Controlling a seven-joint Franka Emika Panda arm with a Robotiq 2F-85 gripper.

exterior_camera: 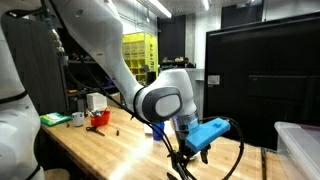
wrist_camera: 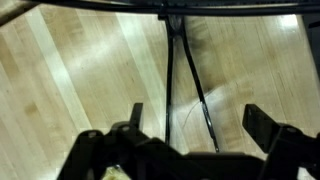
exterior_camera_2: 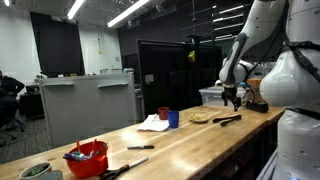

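Observation:
My gripper stands open over the wooden table, its two dark fingers wide apart at the lower left and right of the wrist view. Between and beyond them lies a thin black tong-like object (wrist_camera: pixel 192 72), its two legs joined near the top and spreading downward. No contact shows between it and the fingers. In exterior view 2 a dark object (exterior_camera_2: pixel 228 120) rests on the table below the gripper (exterior_camera_2: pixel 238 103). Exterior view 1 shows the white arm with a blue ring (exterior_camera: pixel 203 133); the fingertips there are hard to make out.
A blue cup (exterior_camera_2: pixel 173 119), a red cup (exterior_camera_2: pixel 163 112) and a yellowish plate or bowl (exterior_camera_2: pixel 199 117) stand farther along the table. A red bowl with utensils (exterior_camera_2: pixel 86 159) is at the other end, near black-handled tools (exterior_camera_2: pixel 125 168). A clear bin (exterior_camera: pixel 300 145) stands at the right.

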